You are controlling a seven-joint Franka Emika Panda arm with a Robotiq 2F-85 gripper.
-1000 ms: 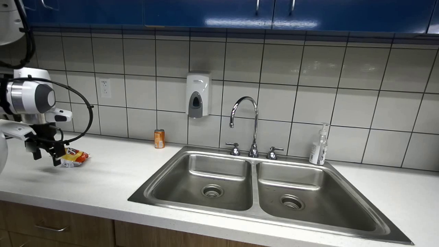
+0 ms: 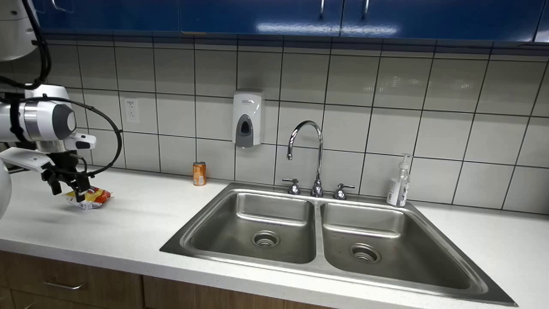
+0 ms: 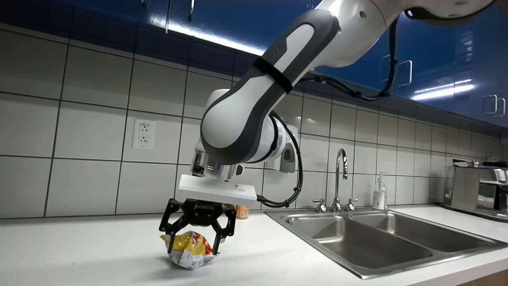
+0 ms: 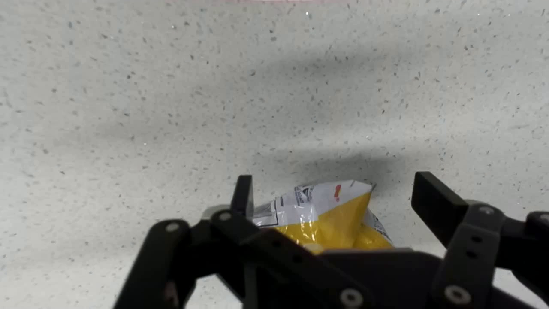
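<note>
A crumpled yellow, red and white snack bag (image 3: 193,248) lies on the white counter, at the far left in exterior view 1 (image 2: 97,197). My gripper (image 3: 194,250) is low over the bag, open and pointing down. In exterior view 2 its fingers appear on either side of the bag. From the wrist, the bag (image 4: 329,211) shows in the gap between the spread fingertips, nearer the left one, with bare counter between it and the right one. The gripper's body hides the bag's lower part there.
An orange can (image 2: 199,173) stands by the tiled wall. The steel double sink (image 2: 319,257) with its faucet (image 2: 317,154) takes up the counter's middle. A soap bottle (image 2: 399,183) stands behind it. Between bag and sink the counter is clear.
In exterior view 1 my arm and gripper have shifted right, and the fingers now overlap the bag's left part more. The bag appears in the same place. The fingers remain apart.
</note>
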